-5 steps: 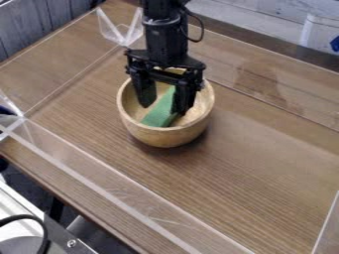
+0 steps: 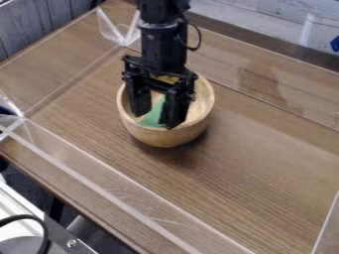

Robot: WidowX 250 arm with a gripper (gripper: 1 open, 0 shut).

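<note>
My black gripper (image 2: 158, 97) reaches down from the top into a round, light wooden bowl (image 2: 177, 136) on the table. Its two fingers are inside the bowl's rim, on either side of a green object (image 2: 155, 112) lying in it. The gripper's body hides much of that object, and whether the fingers touch it is unclear.
The wooden table (image 2: 239, 189) is bare to the right and left of the bowl. Its front-left edge has white parts and a black cable beyond it. A blue object sits at the far top right.
The gripper has moved down into the bowl and now covers more of the green object. The bowl looks nearly unmoved.
</note>
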